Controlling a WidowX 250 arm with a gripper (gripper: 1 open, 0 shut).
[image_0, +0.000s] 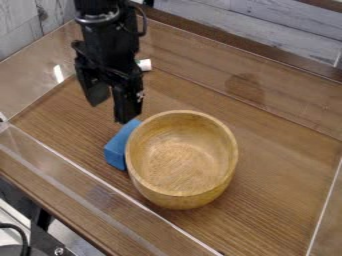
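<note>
My gripper (111, 91), black and open, hangs from the arm at the upper left, above the wooden surface and a little behind a blue block (118, 152). Nothing shows between its fingers. The blue block lies beside a large light wooden bowl (190, 175), whose rim hides part of it. The bowl is empty.
The wooden tray (274, 90) is mostly clear on the right and at the back. A small white object (144, 65) lies behind the gripper. Raised edges run along the back and the left, and a dark cable lies at the lower left corner.
</note>
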